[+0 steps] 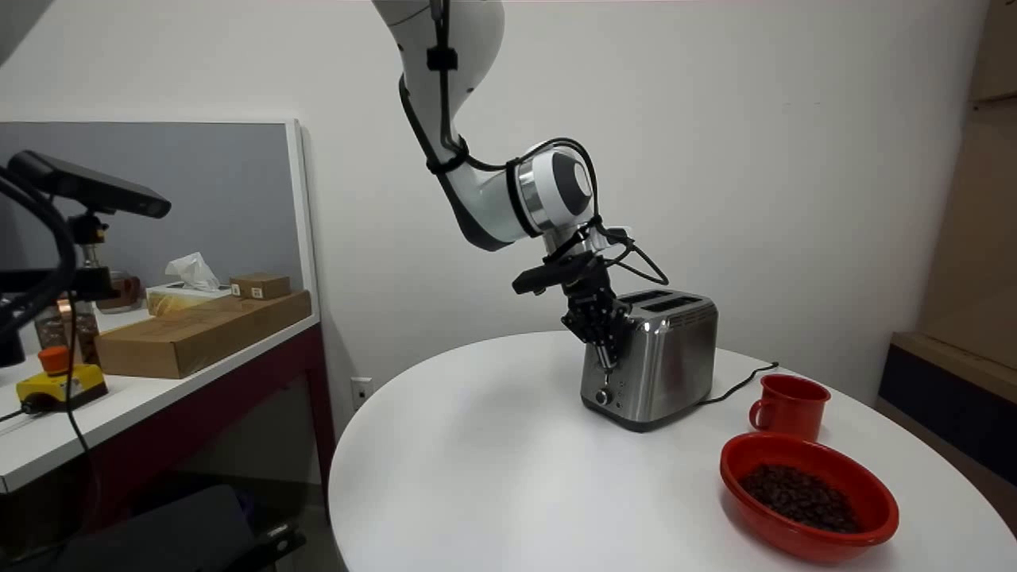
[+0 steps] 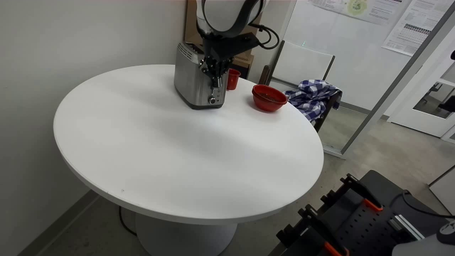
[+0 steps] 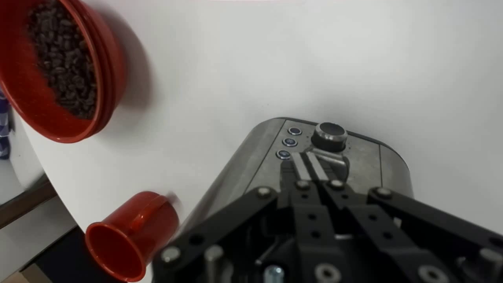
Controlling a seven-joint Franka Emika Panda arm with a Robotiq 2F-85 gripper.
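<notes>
A silver toaster stands upright on the white round table, its control face toward my arm. Fingertips together, my gripper is low in front of that face, just above the round knob. In the wrist view the shut gripper covers part of the toaster's face, with the knob and small buttons visible beyond the tips. The toaster's lever shows beside the fingertips, close to the knob. Nothing shows between the fingers. Whether the tips touch the lever, I cannot tell.
Right of the toaster are a red mug and a red bowl of dark beans. A power cord trails behind the toaster. The left and front of the table are clear.
</notes>
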